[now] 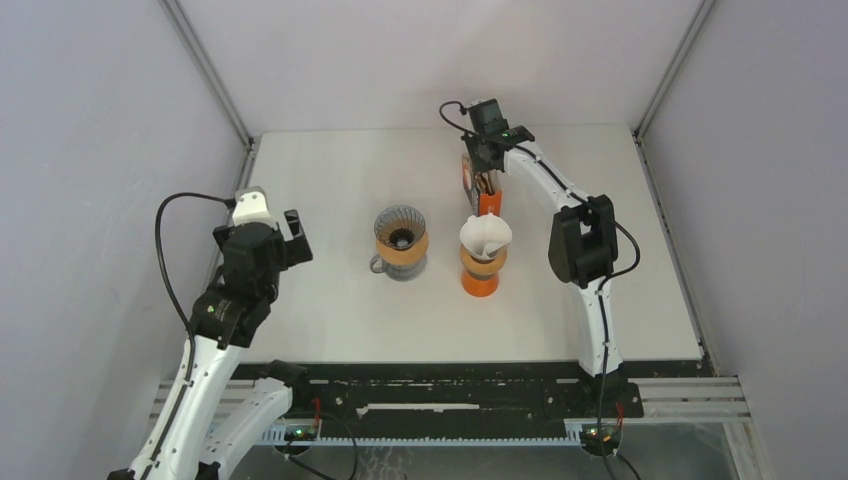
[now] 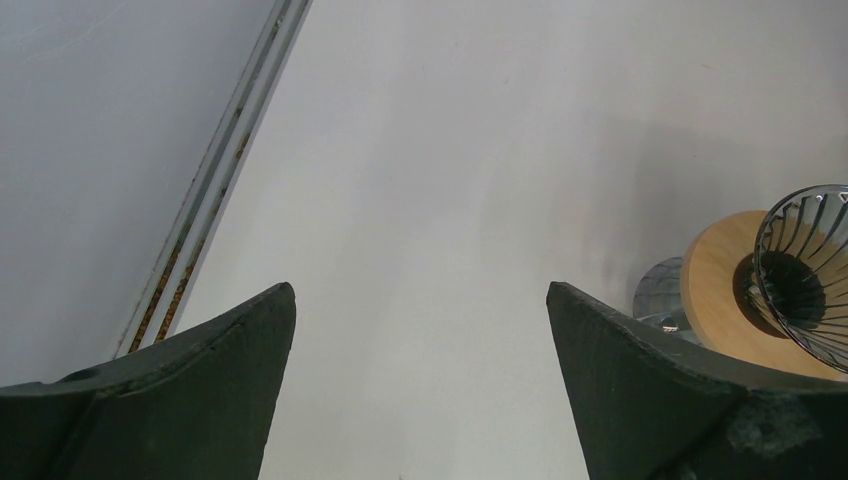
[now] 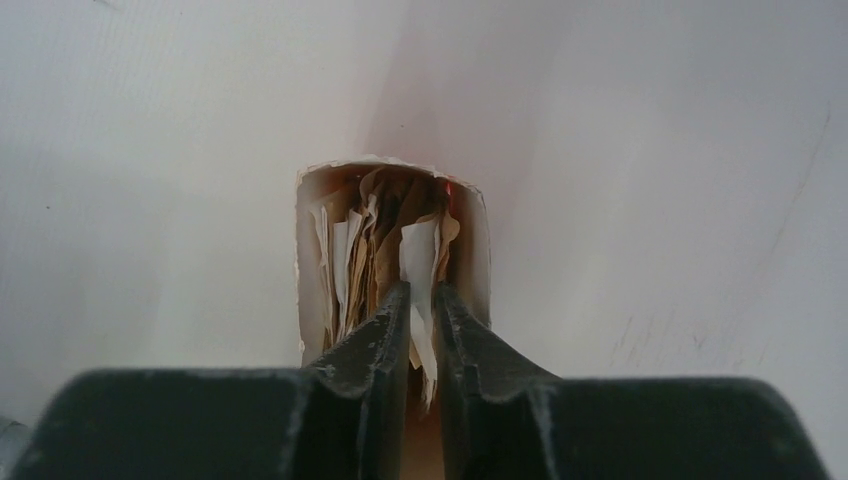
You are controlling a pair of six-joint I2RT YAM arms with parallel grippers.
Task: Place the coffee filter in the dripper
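Observation:
Upright in its narrow box point(image 3: 310, 260), the paper coffee filters point(image 3: 418, 262) show as white and brown edges in the right wrist view. My right gripper reaches down over the box, its fingertips a narrow gap apart on either side of a white filter edge. Whether they press on the paper is not clear. In the top view the clear ribbed dripper point(image 1: 401, 222) with a wooden collar sits on a glass server, and no paper shows inside it. Away to its left, my left gripper is open and empty.
Another dripper point(image 1: 486, 235) with a wooden collar, a white paper filter in it, stands on an orange base point(image 1: 480, 285), just in front of the orange filter box point(image 1: 489, 204). Bare tabletop point(image 1: 320, 180) lies on the left and along the front.

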